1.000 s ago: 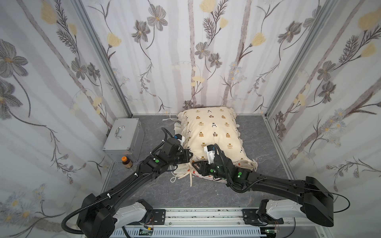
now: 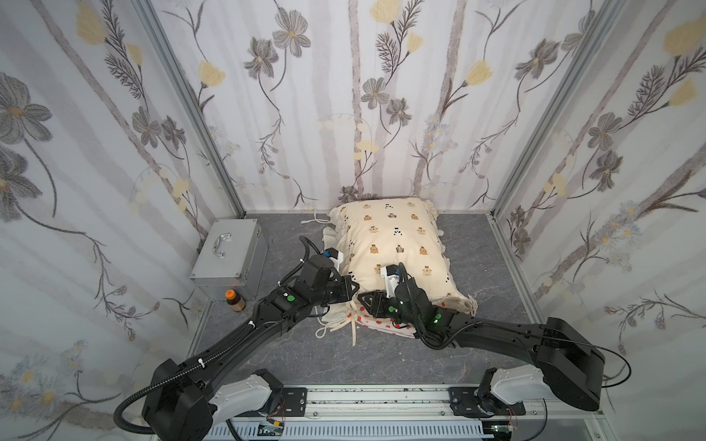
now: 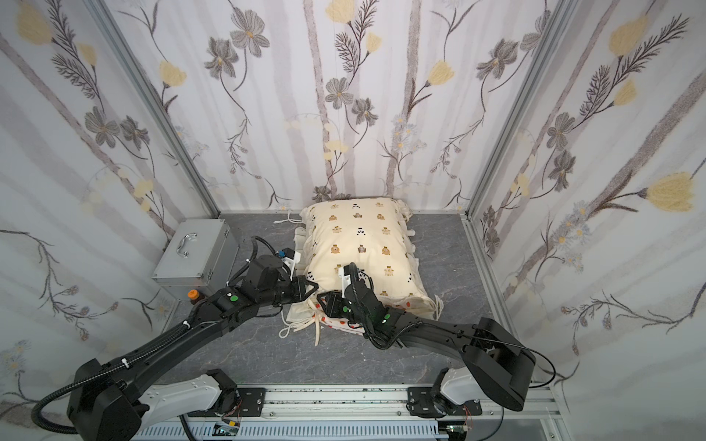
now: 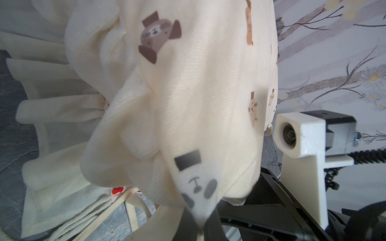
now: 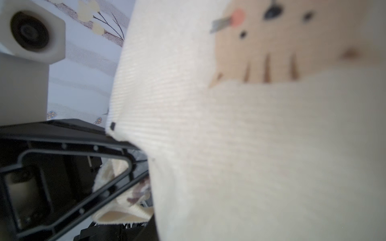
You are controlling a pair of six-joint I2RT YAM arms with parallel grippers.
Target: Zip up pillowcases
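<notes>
The cream pillowcase with animal prints (image 2: 389,235) covers a plump pillow; its near end sags and shows red-spotted cloth (image 2: 389,323). My left gripper is shut on a gathered fold of the pillowcase (image 4: 189,132) at the near left corner, the cloth running down between its fingertips. Close by on the right, my right gripper (image 2: 365,300) is at the near edge. In the right wrist view the cream cloth (image 5: 265,152) covers nearly everything, hiding its fingers, and the left gripper's black frame (image 5: 72,172) stands at the left. The zip and its pull cannot be made out.
A silver case (image 2: 229,253) stands at the left, with an orange-capped bottle (image 2: 235,299) in front of it. Ties (image 2: 353,334) hang from the pillowcase's near left corner. Grey table (image 2: 470,242) is clear right of the pillow.
The right arm has swung slightly toward the left and its gripper has shifted a little at the near edge. My left arm and the pillow stay almost still.
</notes>
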